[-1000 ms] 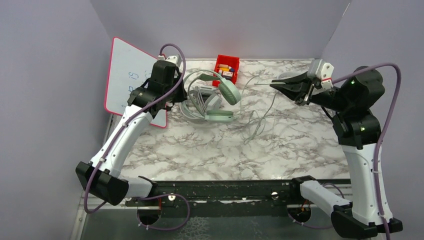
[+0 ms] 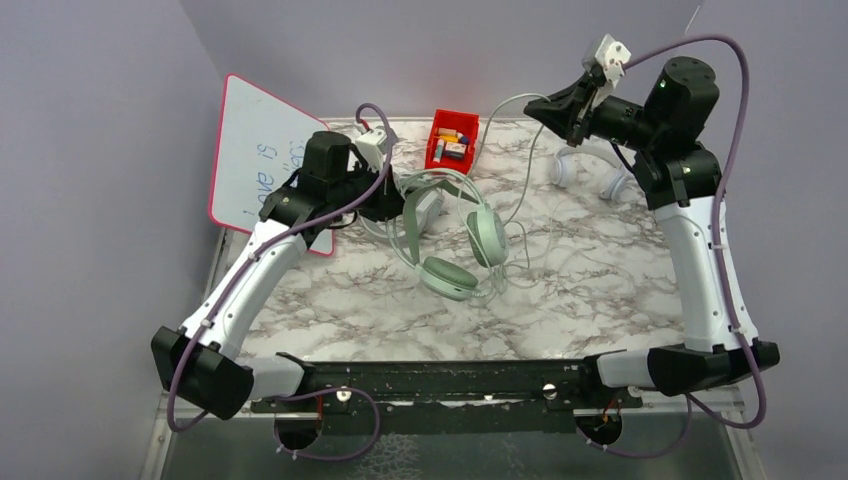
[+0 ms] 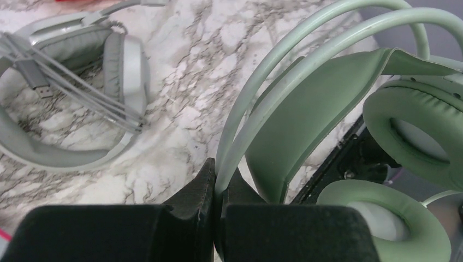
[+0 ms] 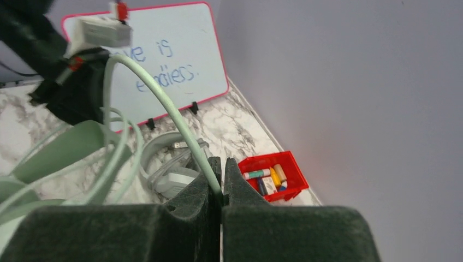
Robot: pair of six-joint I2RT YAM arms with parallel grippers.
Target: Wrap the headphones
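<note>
Pale green headphones hang in the air near the middle of the table, both ear cups dangling to the right of the band. My left gripper is shut on their thin double headband wire, with the padded inner strap beside it. At the upper right in the top view, my right gripper is shut on the pale green cable. From those fingers the cable arcs left toward the headphones, and another length drops down, with loose loops hanging near the ear cups.
Grey-white headphones with a bundled cable lie on the marble table behind the held pair. A red box of small items, a whiteboard and white headphones stand around. The table's front right is clear.
My right gripper has moved toward the back with the cable, which now arches over. The left gripper has shifted slightly right, and the headphones have turned and swung lower toward the front.
</note>
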